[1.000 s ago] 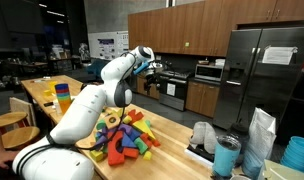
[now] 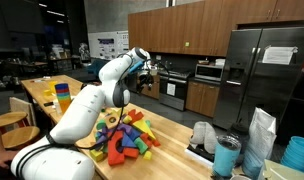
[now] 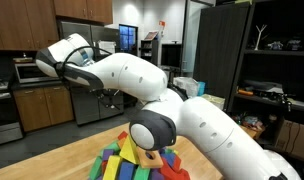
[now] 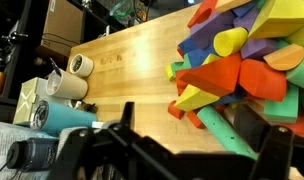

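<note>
In the wrist view my gripper shows at the bottom edge, its dark fingers (image 4: 120, 140) spread wide apart. It looks open, with no block held between the fingers. Beyond and below them lies a heap of coloured foam blocks on the table, among them a red triangular block (image 4: 214, 75), a long green block (image 4: 224, 131) and a yellow cylinder (image 4: 230, 41). From the first exterior view, the arm reaches up and over the block pile (image 2: 122, 140), with its wrist end high above the table. The second exterior view has the pile (image 3: 127, 165) partly behind the arm.
A blue container (image 2: 226, 155), a white bag (image 2: 260, 140) and a green canister (image 2: 296, 154) stand along the table's right side. To the left, a stack of coloured blocks (image 2: 63, 96) rises. Bare wood (image 2: 177, 150) lies between pile and containers.
The wrist end of my arm has shifted slightly left in the first exterior view. The blocks and containers have stayed where they were.
</note>
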